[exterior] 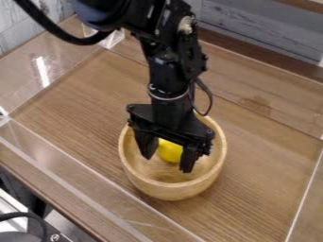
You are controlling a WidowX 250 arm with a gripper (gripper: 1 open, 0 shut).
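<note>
The black gripper (168,154) reaches down into a light wooden bowl (173,187) in the middle of the table. Its two fingers stand apart on either side of a yellow object (169,151) that lies inside the bowl, partly hidden behind the gripper. Whether the fingers touch that object is unclear.
The wooden table (76,113) is clear to the left and right of the bowl. A white slatted wall (271,38) runs along the back. Cables and a light frame show at the lower left beyond the table edge.
</note>
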